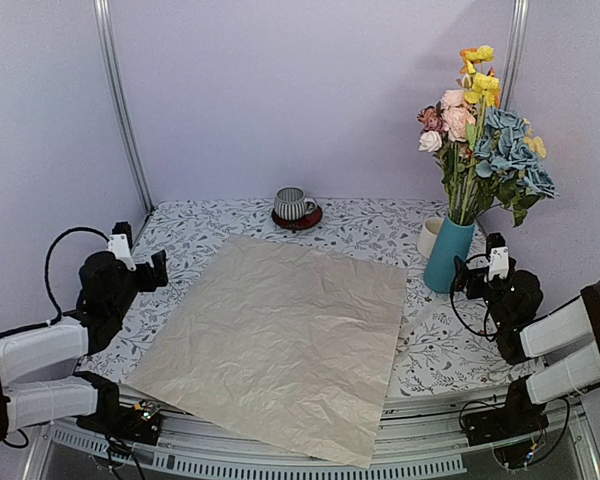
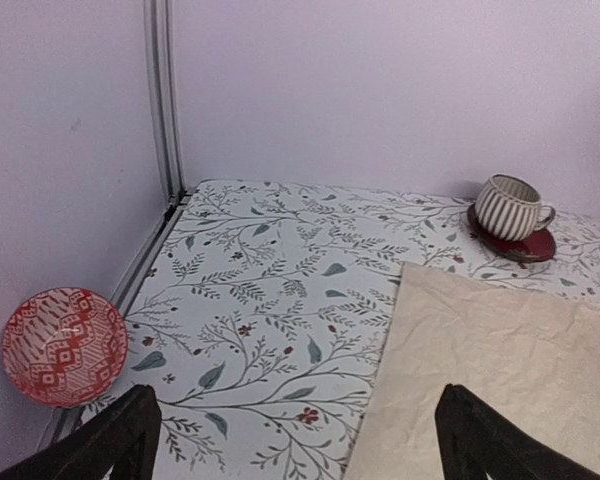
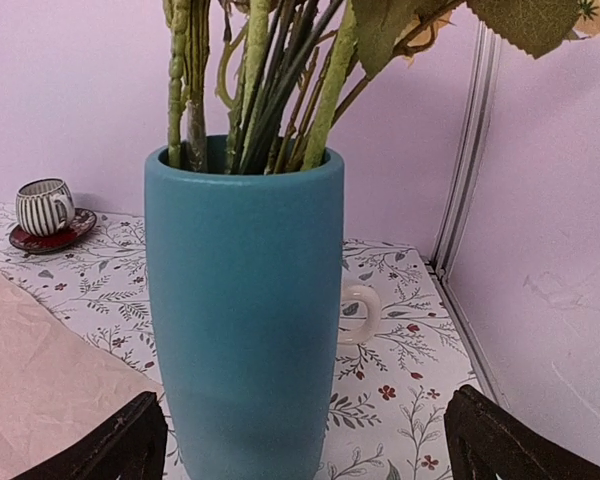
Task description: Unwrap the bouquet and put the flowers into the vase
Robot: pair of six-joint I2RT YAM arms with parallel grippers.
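Note:
A tall blue-green vase point(image 1: 450, 255) stands upright at the right of the table. Flowers point(image 1: 460, 120) in yellow, pink, white and blue rise from it, and their stems point(image 3: 260, 90) run down inside its rim in the right wrist view. Close to the vase, on its right side in the top view, is my right gripper point(image 1: 462, 277); its fingers point(image 3: 130, 445) are spread apart with nothing gripped, and the vase point(image 3: 245, 310) stands beyond them. At the far left, my left gripper point(image 1: 150, 272) is open and empty, its fingers point(image 2: 480, 440) wide apart.
Brown paper point(image 1: 280, 340) covers the middle of the table. A striped cup point(image 1: 293, 203) on a dark red saucer point(image 1: 310, 222) sits at the back. Beside the vase is a white mug point(image 1: 429, 237). A red patterned object point(image 2: 65, 345) lies by the left wall.

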